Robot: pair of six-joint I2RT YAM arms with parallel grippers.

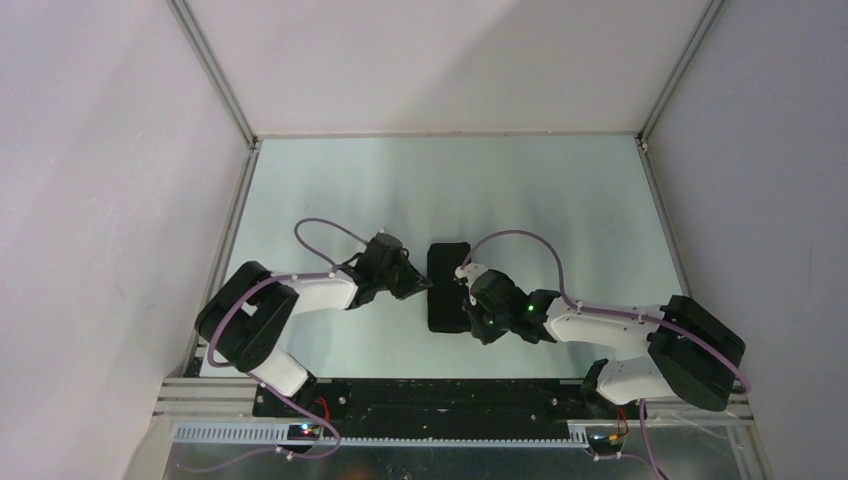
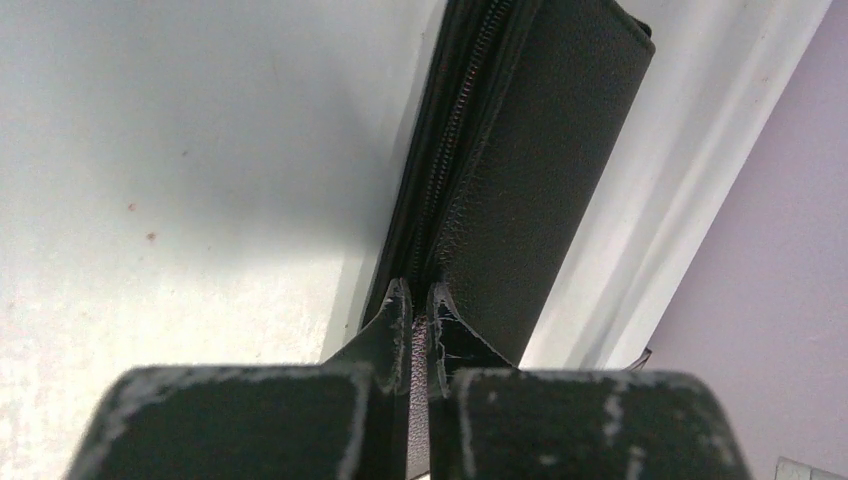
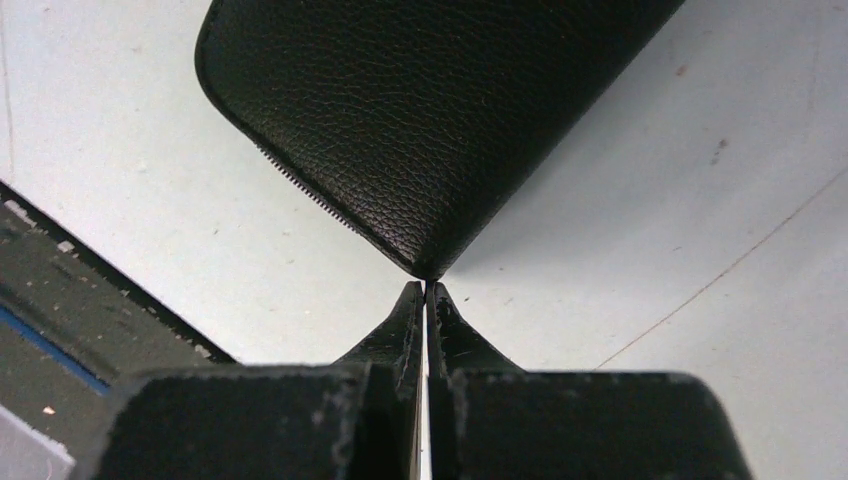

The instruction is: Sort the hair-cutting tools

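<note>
A black zippered leather case [image 1: 447, 260] lies in the middle of the white table, roughly upright in the top view. My left gripper is shut with its fingertips against the case's long zippered side [image 2: 465, 100]. In the right wrist view my right gripper is shut, its tips touching a lower corner of the case [image 3: 420, 150]. Neither gripper shows anything clearly between its fingers. No tools are visible; the case's contents are hidden.
The table [image 1: 540, 180] is clear behind and to both sides of the case. White walls enclose the left, right and back. A dark strip [image 1: 440, 405] runs along the front edge.
</note>
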